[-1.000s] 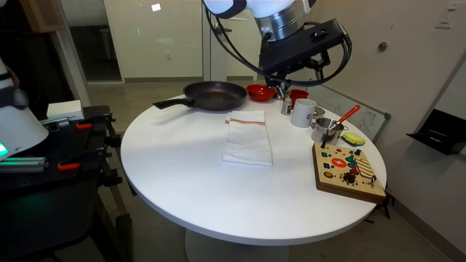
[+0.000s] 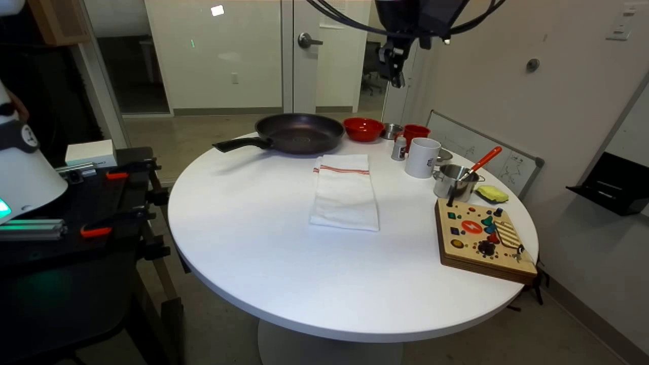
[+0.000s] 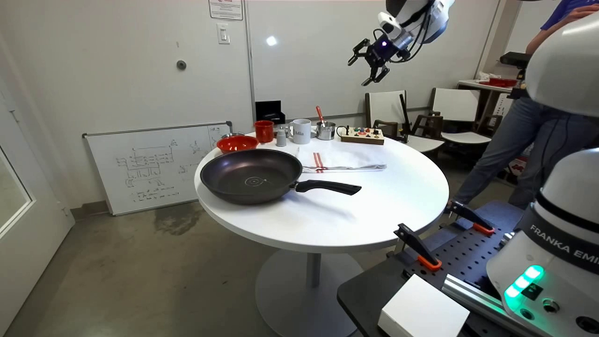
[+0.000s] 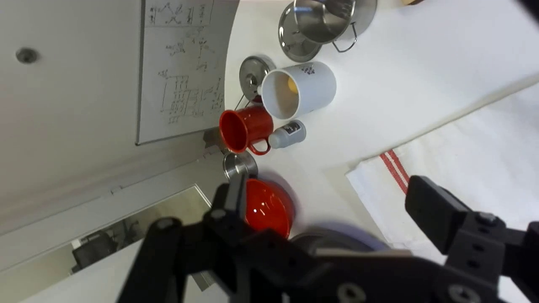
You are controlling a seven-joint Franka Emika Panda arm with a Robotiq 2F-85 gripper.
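High over the table, my gripper (image 3: 357, 71) stands open, its fingers spread and nothing between them. In the wrist view its black fingers (image 4: 433, 212) frame part of the red bowl (image 4: 268, 208), the dark pan and the white towel (image 4: 454, 161) with red stripes. The pan (image 2: 301, 134) rests at the table's back, handle pointing left in exterior view 1. Right of it are the red bowl (image 2: 363, 130), a red mug (image 2: 416, 132), a grey shaker (image 2: 399, 148) and a white mug (image 2: 423, 157). Something yellow (image 4: 292, 85) shows inside the white mug.
A steel pot (image 2: 456, 182) with a red-handled utensil, a yellow sponge (image 2: 492, 193) and a wooden button board (image 2: 484, 240) line the right side. Steel lids (image 4: 254, 76) lie near the mugs. The table's (image 2: 274, 274) front and left are bare. A person (image 3: 505, 146) stands next to my base.
My arm has risen away from the table; the gripper, earlier low in view near the bowl and red mug, is now well above them. The tabletop objects look unmoved.
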